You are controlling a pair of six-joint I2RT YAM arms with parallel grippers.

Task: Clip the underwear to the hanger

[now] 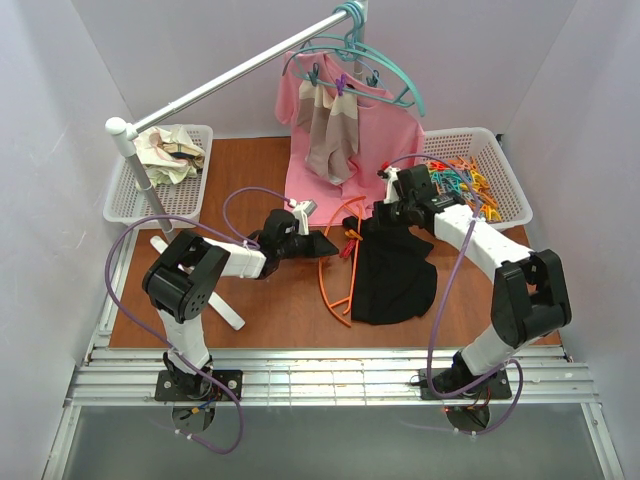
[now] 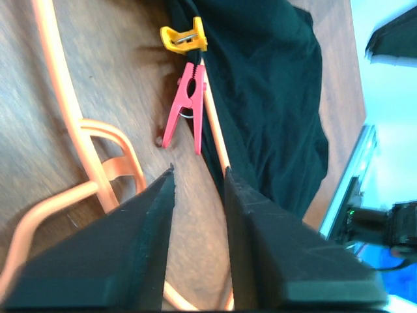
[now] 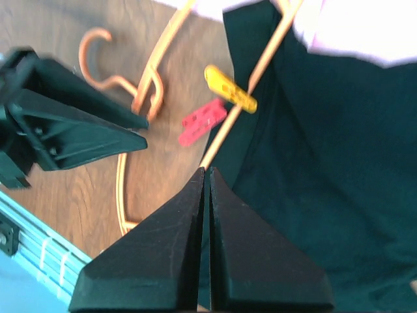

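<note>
Black underwear (image 1: 395,280) lies on the table with a rod of the orange hanger (image 1: 325,280) along its left edge. A yellow clip (image 2: 184,39) sits on that rod and cloth edge; a pink clip (image 2: 186,107) is just below it, touching or very near the edge. My left gripper is left of the clips, fingers slightly parted, nothing seen between them. My right gripper is over the underwear, shut with nothing showing between its fingers.
Pink cloth (image 1: 310,190) hangs behind, under a rail with teal hangers. A clip basket (image 1: 500,170) is at back right, a cloth basket (image 1: 120,190) at left. A white bar (image 1: 225,310) lies at left.
</note>
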